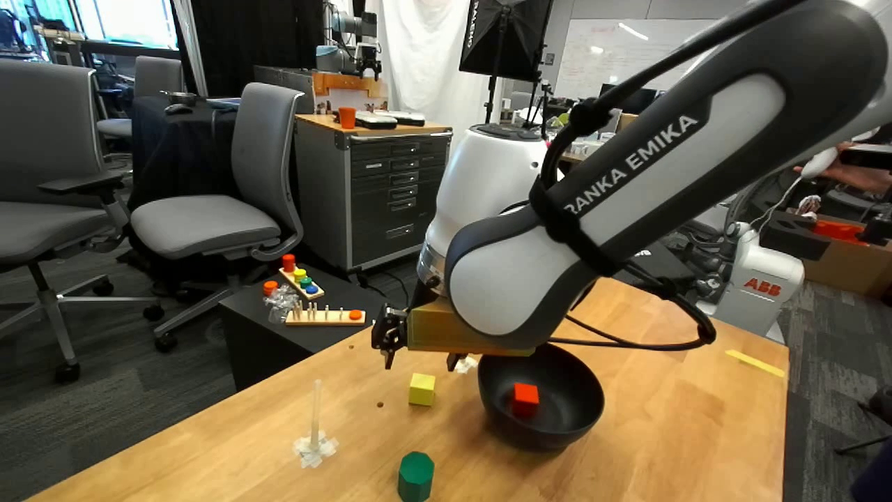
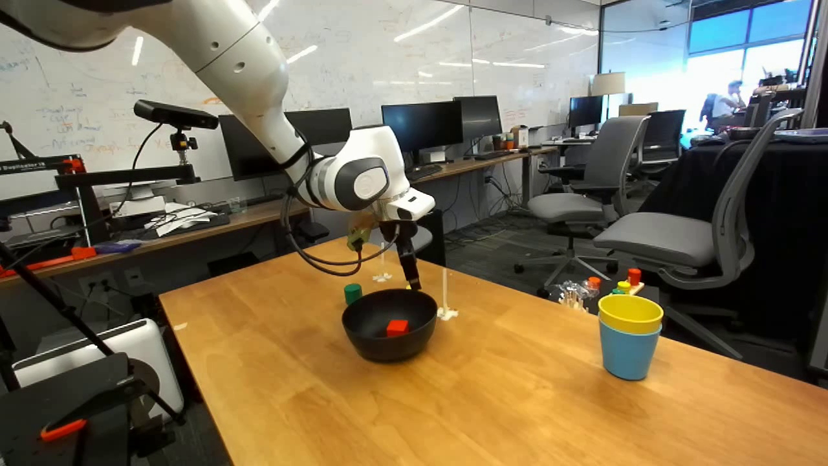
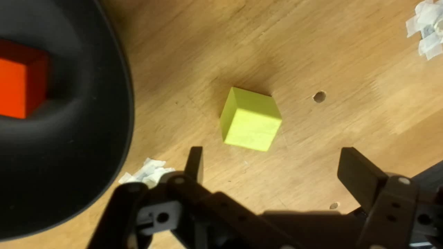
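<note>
My gripper is open, its two fingers wide apart with nothing between them. A yellow cube (image 3: 253,124) lies on the table just beyond the fingertips in the wrist view, roughly midway between them sideways. In exterior view 1 the same yellow cube (image 1: 422,390) sits below the gripper (image 1: 420,361) and left of a black bowl (image 1: 577,410). Inside that bowl rests a red cube (image 1: 525,399). A green block (image 1: 415,476) stands upright nearer that camera. In exterior view 2 the yellow cube is mostly hidden behind the bowl (image 2: 372,342).
One thin clear peg (image 1: 316,414) rises from a taped base on the table. Another peg (image 2: 444,291) shows close to the bowl in exterior view 2. Stacked yellow and blue cups (image 2: 630,338) stand toward the table's right edge. Much of the tabletop (image 2: 497,404) is bare.
</note>
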